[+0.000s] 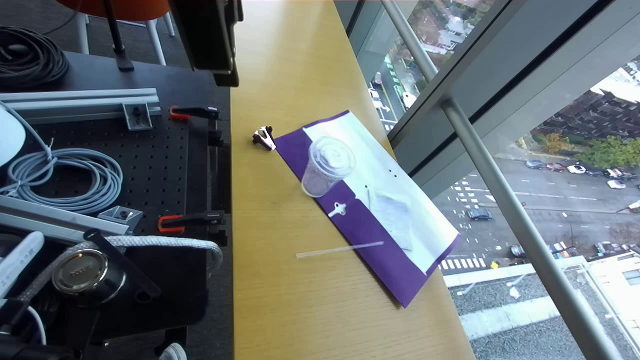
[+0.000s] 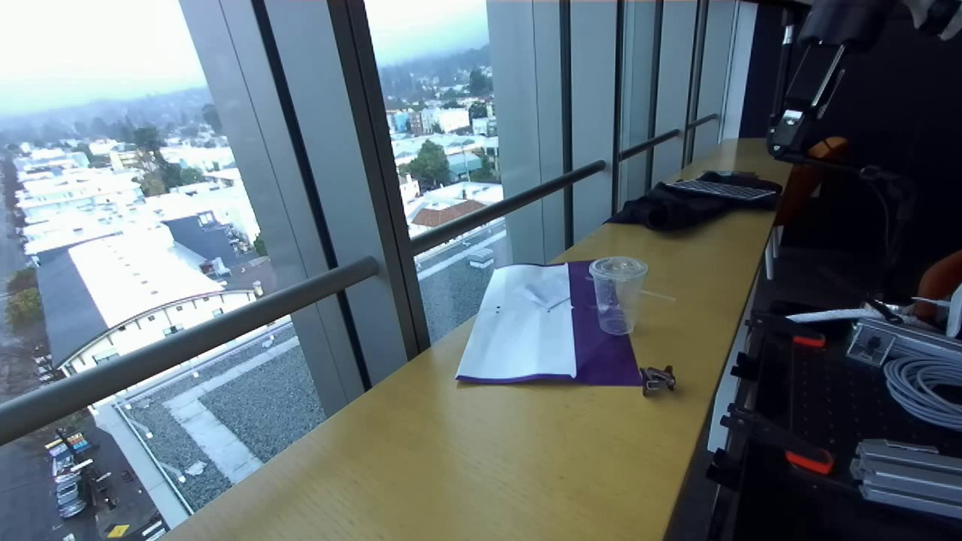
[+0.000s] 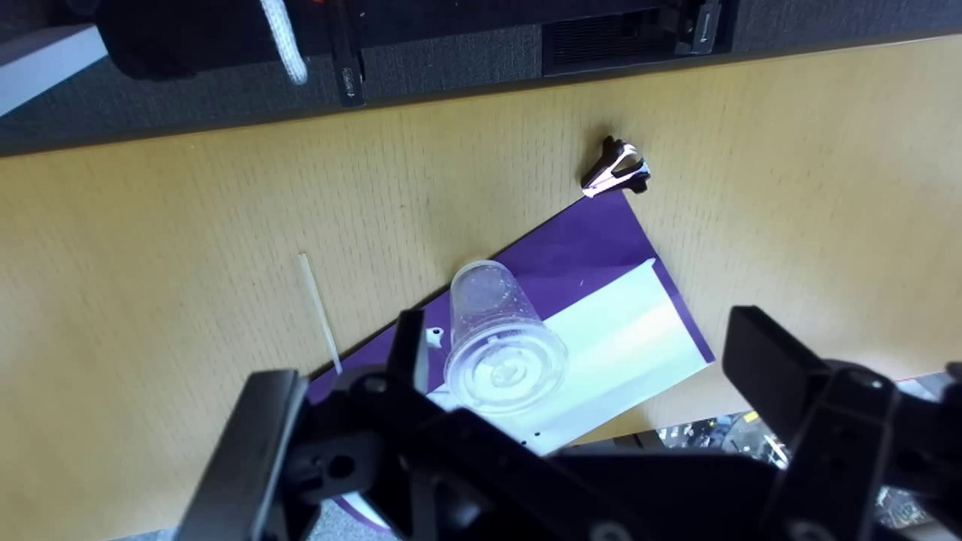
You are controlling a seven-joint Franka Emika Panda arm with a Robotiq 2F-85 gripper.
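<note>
A clear plastic cup with a lid (image 1: 327, 165) stands on a purple folder (image 1: 294, 153) that has white paper (image 1: 372, 162) inside. In exterior view 2 the same cup (image 2: 617, 302) is upright near the folder's edge. A thin clear straw (image 1: 339, 249) lies partly on the folder, partly on bare wood. By one folder corner sits a dark staple remover (image 3: 617, 168). My gripper is open above the table, its fingers (image 3: 771, 365) spread wide, nothing held between them. Exterior view 1 shows only a dark piece at the top, perhaps the arm.
The wooden table (image 1: 270, 288) has free room around the folder. Windows and a metal rail (image 1: 504, 192) border one side. A black workbench with clamps (image 1: 189, 221) and coiled cable (image 1: 66, 180) adjoins the other. A dark cloth (image 2: 672, 206) lies farther along the table.
</note>
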